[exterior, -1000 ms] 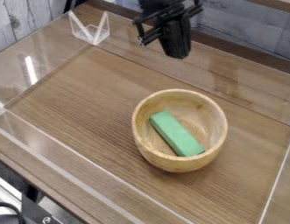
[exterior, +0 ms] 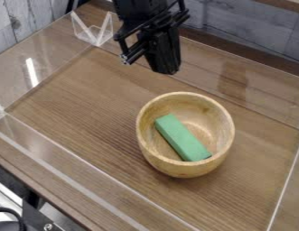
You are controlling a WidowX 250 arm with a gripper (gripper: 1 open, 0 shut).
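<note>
A round wooden bowl [exterior: 184, 161] sits on the wooden table [exterior: 79, 135] at the centre right, holding a green rectangular block [exterior: 181, 135] that lies at a slant inside it. The black gripper [exterior: 163, 61] hangs above and behind the bowl, apart from it, at the top middle of the view. Whether its fingers are open or shut is hard to tell.
The table is clear to the left of the bowl and at the lower right. A clear plastic piece stands at the upper left edge. Dark cables show at the bottom left corner.
The gripper has come lower in the view, nearer the bowl, than it was about a second ago. The bowl and green block have not moved.
</note>
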